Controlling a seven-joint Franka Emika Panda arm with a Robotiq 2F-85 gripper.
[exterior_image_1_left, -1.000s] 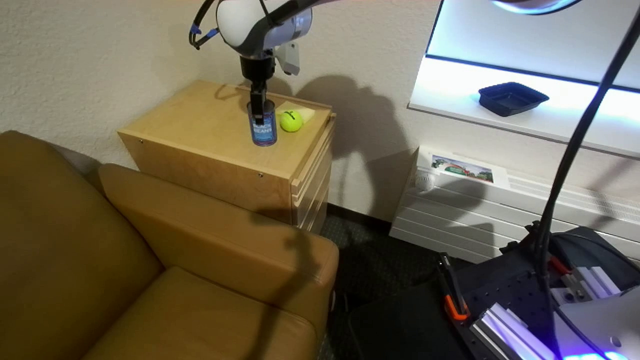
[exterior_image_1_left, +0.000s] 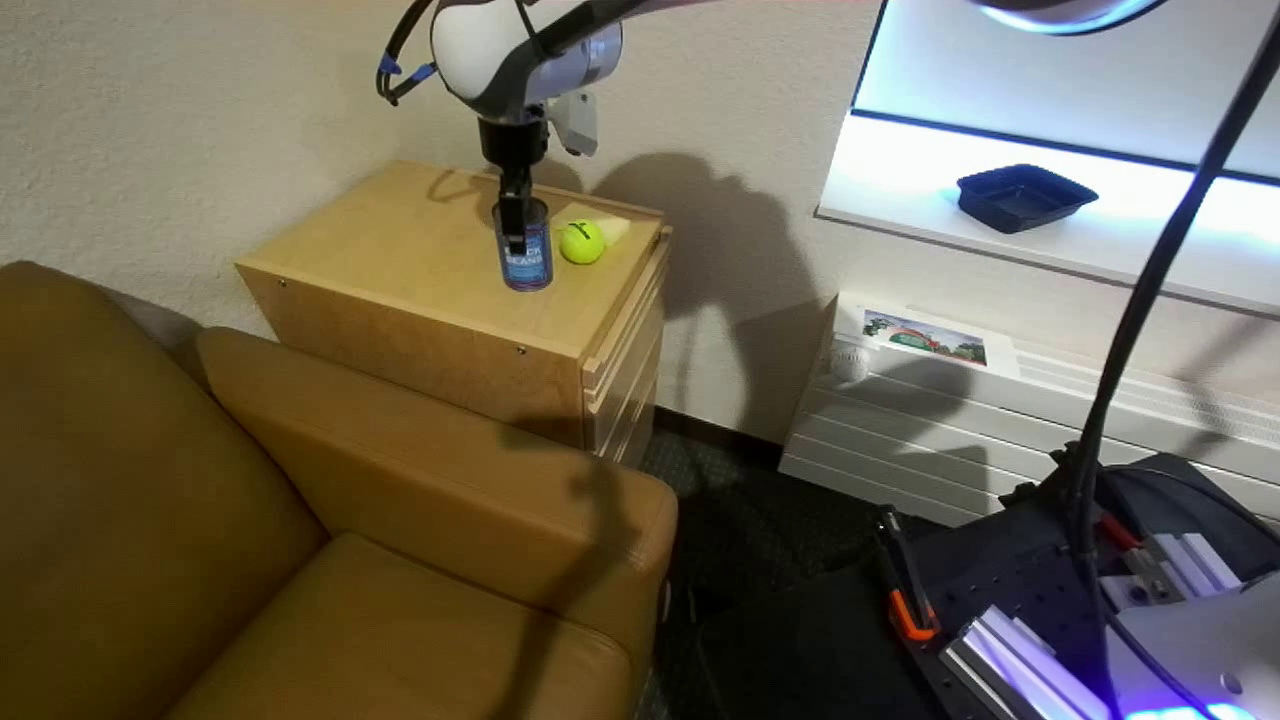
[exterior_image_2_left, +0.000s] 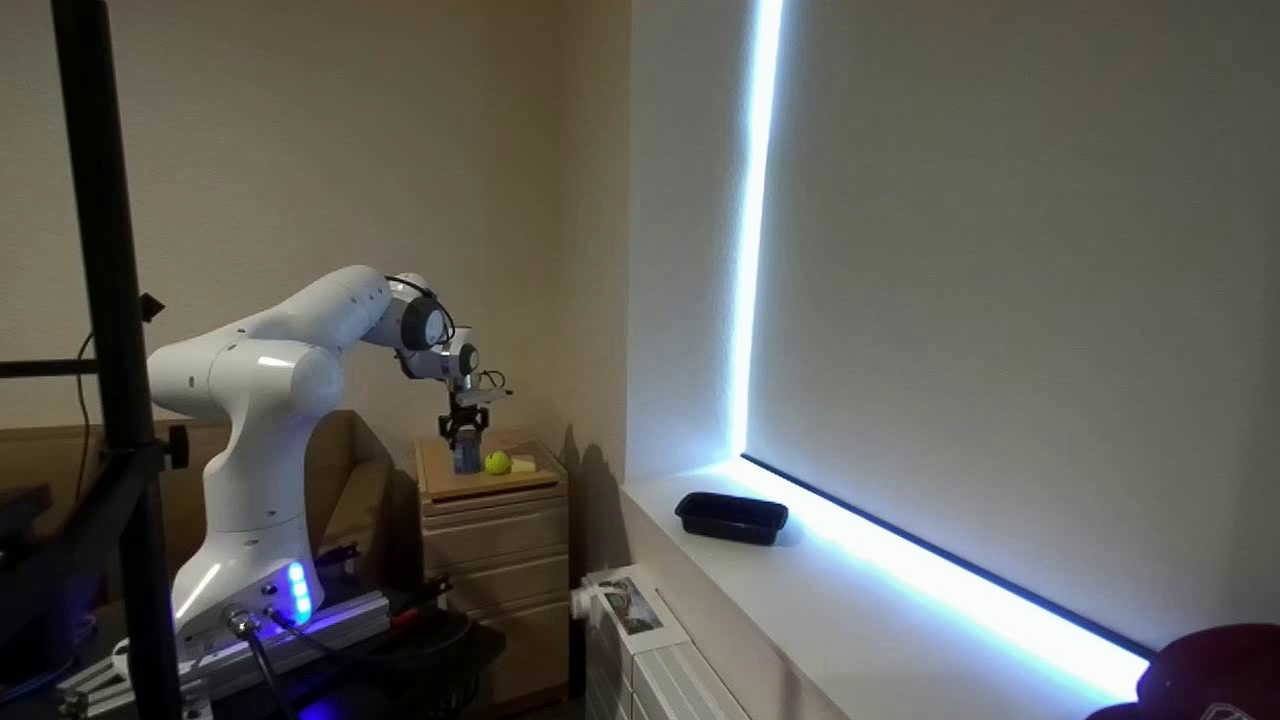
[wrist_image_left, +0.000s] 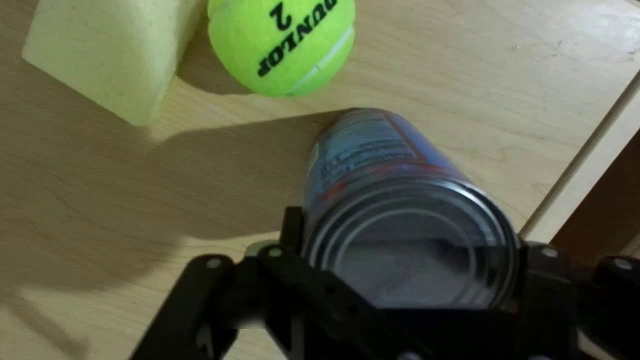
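A blue can labelled as beans (exterior_image_1_left: 539, 266) stands upright on the wooden cabinet top (exterior_image_1_left: 396, 246). My gripper (exterior_image_1_left: 517, 247) points down over it, with a finger on either side. In the wrist view the can's metal lid (wrist_image_left: 414, 240) lies between the dark fingers, which are very close to its sides. Whether they press on the can or leave a slim gap cannot be made out. A yellow-green tennis ball (wrist_image_left: 282, 45) rests close by, with a pale yellow block (wrist_image_left: 114, 54) beside it.
On the windowsill sits an empty black tray (exterior_image_1_left: 1023, 198). A brown sofa (exterior_image_1_left: 444, 468) stands in front of the cabinet, and a white radiator (exterior_image_1_left: 888, 414) is below the sill. The cabinet top left of the can is clear.
My gripper has come down very slightly around the can. The can, ball and block appear in practically the same places.
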